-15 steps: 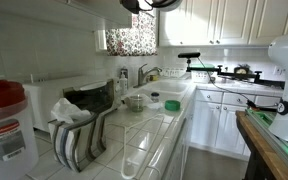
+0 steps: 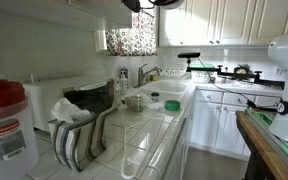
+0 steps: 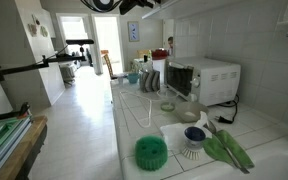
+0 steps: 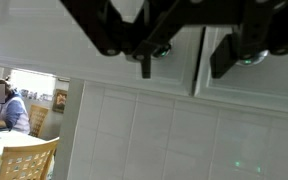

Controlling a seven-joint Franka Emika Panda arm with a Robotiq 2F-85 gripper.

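In the wrist view my gripper has its dark fingers (image 4: pixel 222 58) apart in front of white upper cabinet doors (image 4: pixel 104 50). One round metal knob (image 4: pixel 163 50) shows close to the left finger, and another knob (image 4: pixel 254 58) lies beyond the right one. Whether a finger touches either knob cannot be told. From outside, the arm (image 3: pixel 106 6) reaches up to the cabinet underside (image 3: pixel 209 8), with its upper part cut off by the frame.
Below stretches a counter holding a white toaster oven (image 3: pixel 206 80), a dish rack (image 2: pixel 79 137), a red-lidded tub (image 2: pixel 6 130), a green scrubber (image 3: pixel 151 152) and green leaf-shaped mats (image 3: pixel 227 150). A wooden table edge (image 2: pixel 264 145) stands opposite.
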